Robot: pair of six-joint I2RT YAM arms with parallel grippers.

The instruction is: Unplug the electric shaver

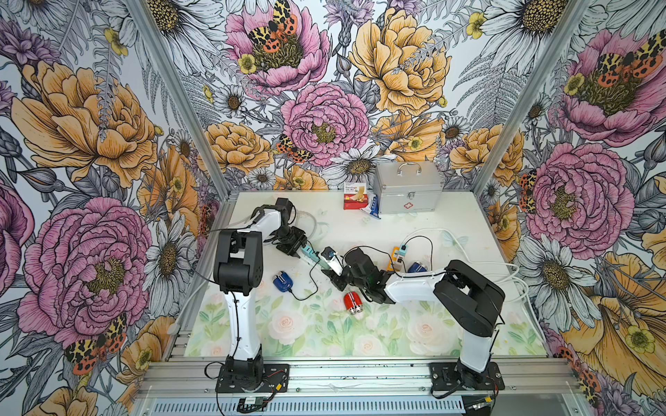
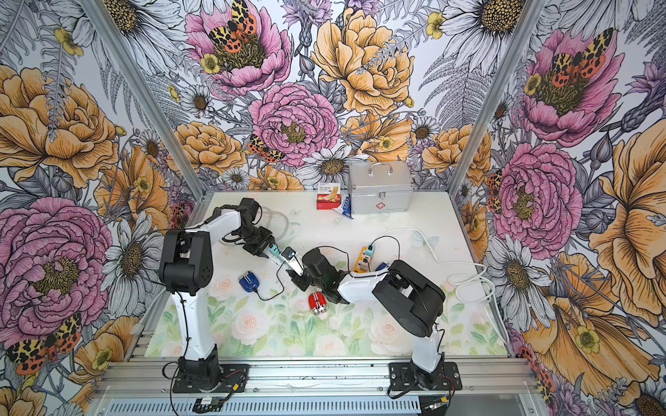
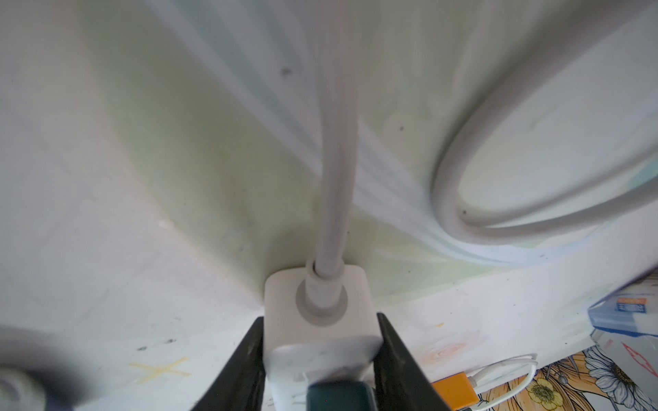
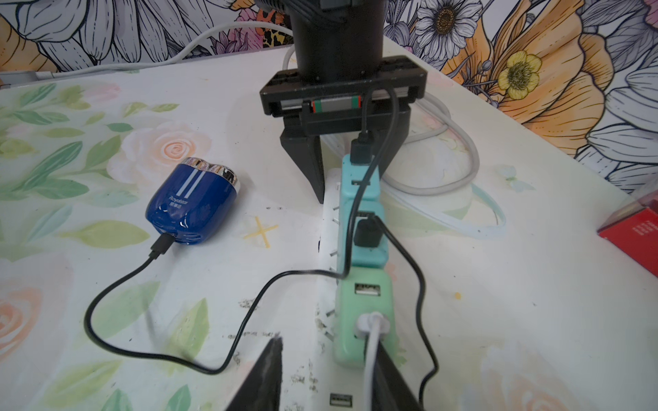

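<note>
A blue shaver [image 4: 194, 200] lies on the table, left of the power strip; it also shows in the top left view [image 1: 283, 281]. Its black cable runs up to a black plug [image 4: 362, 149] seated in the far teal adapter. The white power strip [image 3: 318, 291] slants between both arms. My left gripper is shut around its corded end, one finger on each side. At the other end, my right gripper has its blurred fingers on either side of the strip, shut on it; the contact itself is hard to see.
A second black plug [image 4: 368, 233] and a white plug [image 4: 372, 323] sit in the strip. Nearby lie a red shaver [image 1: 353, 303], an orange adapter [image 1: 396, 258] and another blue object [image 1: 417, 267]. A metal case [image 1: 408, 188] and red box [image 1: 355, 197] stand behind.
</note>
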